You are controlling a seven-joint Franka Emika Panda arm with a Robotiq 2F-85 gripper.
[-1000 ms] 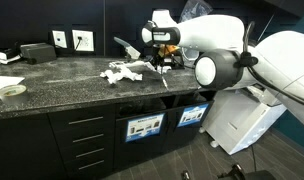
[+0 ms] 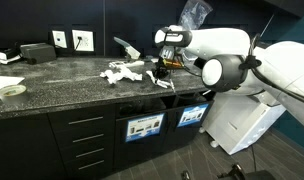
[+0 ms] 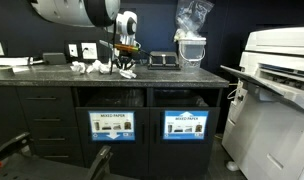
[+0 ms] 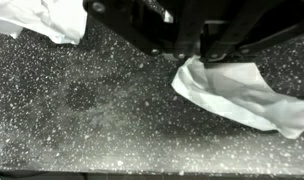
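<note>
My gripper is low over the dark speckled counter, shut on one end of a crumpled white paper (image 4: 242, 95). The rest of that paper trails to the right across the counter in the wrist view. From outside, the gripper (image 3: 125, 66) is seen pointing down near the counter's front part, with the white paper (image 3: 128, 74) just below it. A second crumpled white paper (image 4: 44, 18) lies apart at the upper left of the wrist view. The fingertips are partly hidden by the dark gripper body.
More crumpled white paper (image 2: 122, 73) lies left of the gripper on the counter (image 2: 67, 85). A tape roll (image 2: 12, 91) sits at the far left. Below the counter are two open bins labelled mixed paper (image 3: 113, 125). A dark rack and a clear container (image 3: 192, 50) stand behind.
The gripper has moved a little to the right and lower over the counter in exterior view 1. The other papers look unmoved.
</note>
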